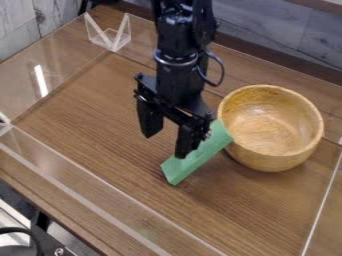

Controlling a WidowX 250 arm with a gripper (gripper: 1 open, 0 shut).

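My black gripper (173, 120) hangs over the middle of the wooden table, its fingers open and pointing down, just above and left of a green block (194, 160). The long block lies diagonally, its upper end close against a round tan bowl (278, 130) on the right. The bowl looks empty.
Bare table (80, 150) stretches across the left and along the front. A clear plastic object stands at the back left, another at the left edge. A dark cable shows at the lower left corner.
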